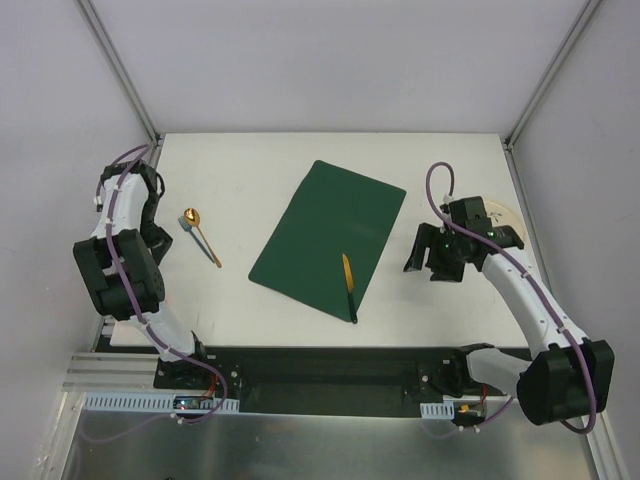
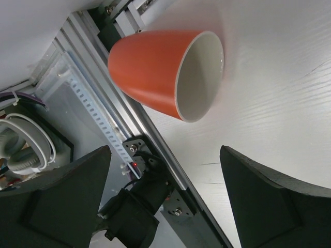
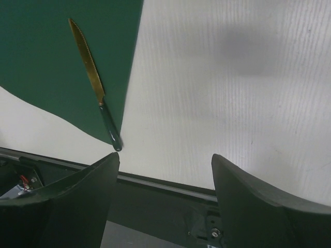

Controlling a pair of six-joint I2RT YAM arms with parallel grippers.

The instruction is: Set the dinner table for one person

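A dark green placemat [image 1: 325, 235] lies askew mid-table. The knife [image 1: 349, 285], gold-bladed with a dark handle, rests on its lower right part, the handle end reaching past the edge. Left of the mat lie a gold spoon [image 1: 203, 234] and a fork [image 1: 196, 236] side by side. An orange cup [image 2: 150, 67], white inside, lies on its side by the table edge, apart from my left gripper, which is open and empty. Open too, my right gripper hovers over bare table right of the knife. A pale plate [image 1: 507, 217] is partly hidden behind the right arm.
Grey walls [image 1: 50, 200] close in both sides of the table, the left arm being near one. A metal rail [image 2: 108, 98] runs along the table edge close to the cup. The table's back strip [image 1: 250, 150] is clear.
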